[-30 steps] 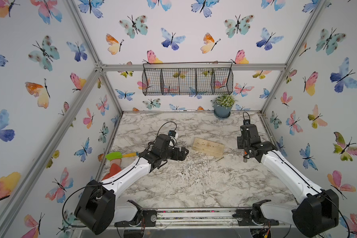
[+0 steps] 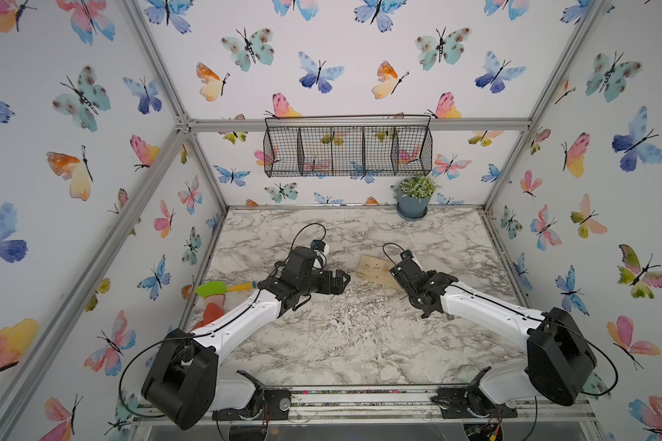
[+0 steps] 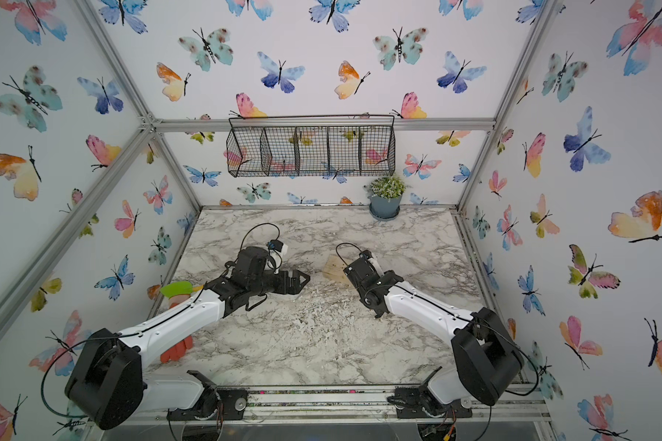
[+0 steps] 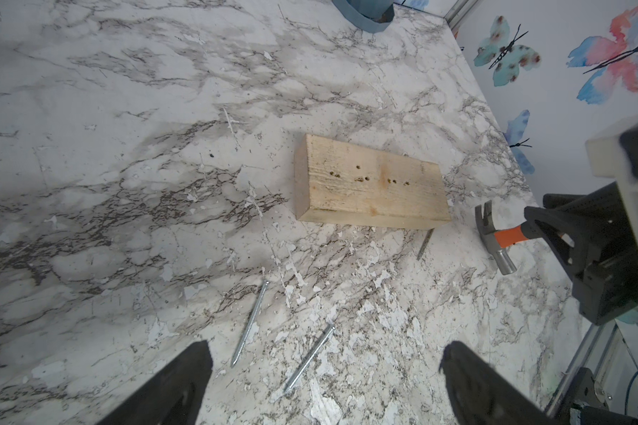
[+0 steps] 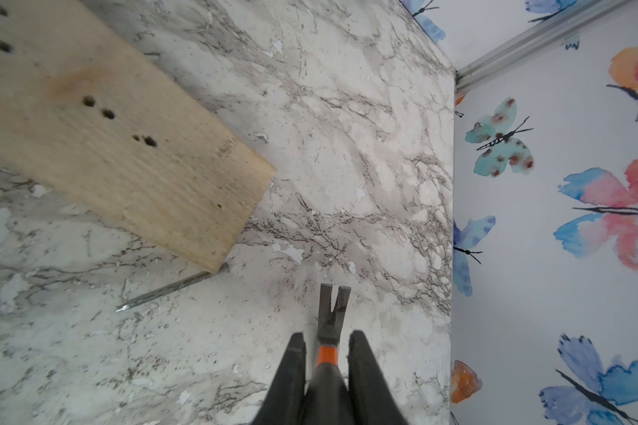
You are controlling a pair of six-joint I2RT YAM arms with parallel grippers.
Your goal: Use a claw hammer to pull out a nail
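Observation:
A pale wooden block (image 4: pixel 372 185) with several dark holes lies mid-table, one metal nail (image 5: pixel 170 289) beside its near right end. Two more nails (image 4: pixel 251 322) (image 4: pixel 309 357) lie left of it in the left wrist view. My right gripper is shut on the claw hammer, gripping its orange-and-black handle just right of the block; the claw points forward in the right wrist view. My left gripper is open over the table left of the block, nothing between its fingers.
A potted plant (image 2: pixel 413 192) stands at the back right below a wire basket (image 2: pixel 348 153). Colourful tools (image 2: pixel 212 289), partly hidden by the left arm, lie at the left edge. Patterned walls enclose the table, whose back and front middle are clear.
My right arm has swung leftward from the table's right side toward the block, which it now partly hides in the top left view. The left arm is still.

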